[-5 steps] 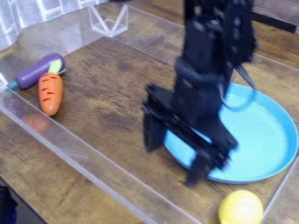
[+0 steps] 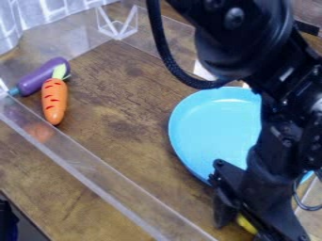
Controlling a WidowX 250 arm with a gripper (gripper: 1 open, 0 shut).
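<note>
My gripper (image 2: 251, 212) is low at the bottom right, in front of the blue plate (image 2: 208, 127), with a yellow object (image 2: 246, 226) mostly hidden at its fingers. Whether the fingers are closed on it cannot be seen. The plate lies on the wooden surface, partly covered by the black arm. At the left, an orange toy carrot (image 2: 55, 99) lies beside a purple toy eggplant (image 2: 40, 77).
Clear plastic walls (image 2: 107, 179) border the wooden area on the left and front. Bare wood fills the space between the carrot and the plate.
The gripper has moved down and toward the front right, over the yellow object that lay uncovered at the bottom right. The toys and plate look unmoved.
</note>
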